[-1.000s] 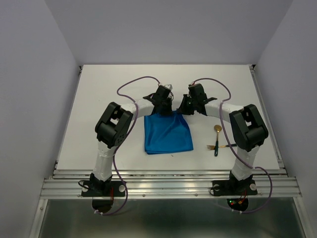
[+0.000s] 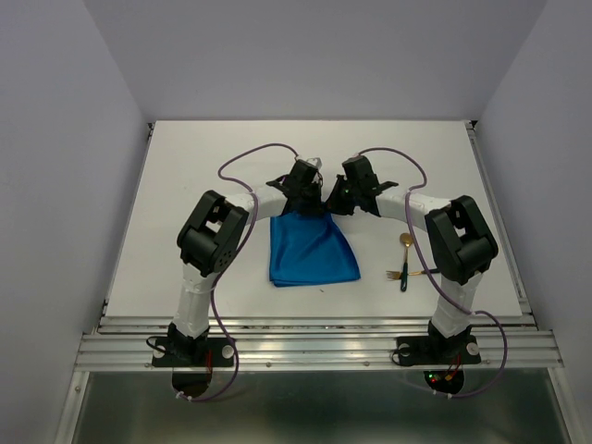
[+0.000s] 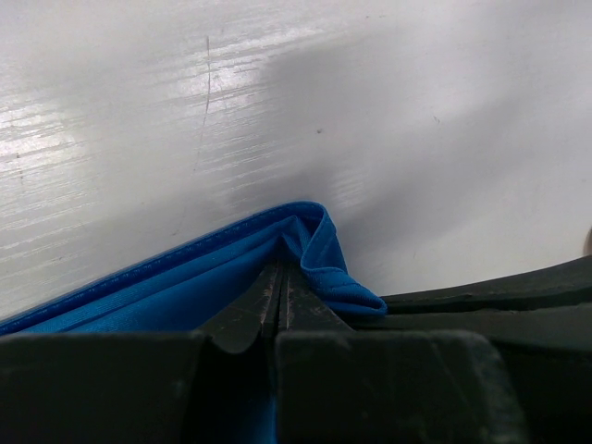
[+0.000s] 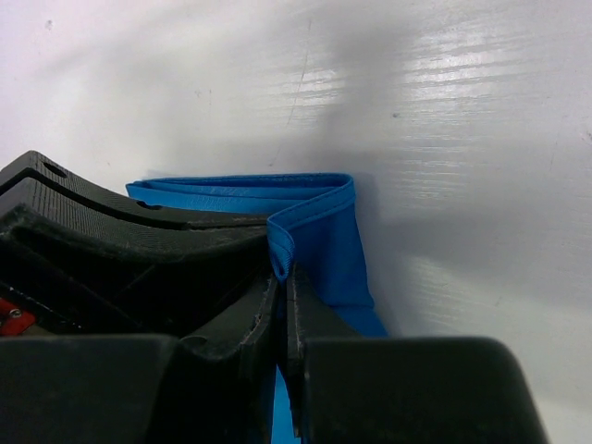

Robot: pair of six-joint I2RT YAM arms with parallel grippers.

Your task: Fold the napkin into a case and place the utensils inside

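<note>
The blue napkin (image 2: 310, 254) lies on the white table, its top edge folded over, with both grippers meeting at that edge. My left gripper is at the folded rim, fingers close together with blue cloth at the tips; its exact opening is hard to tell. My right gripper is shut on the folded corner of the napkin, right next to the left one. At the table's right lie a spoon (image 2: 406, 240) with a dark handle and a fork (image 2: 396, 275), crossed.
The white table (image 2: 185, 148) is clear at the back and on the left. Its front edge has a metal rail (image 2: 277, 324). The utensils sit below the right arm.
My right gripper has shifted slightly left toward the left gripper along the napkin's top edge. The left arm looks almost unmoved.
</note>
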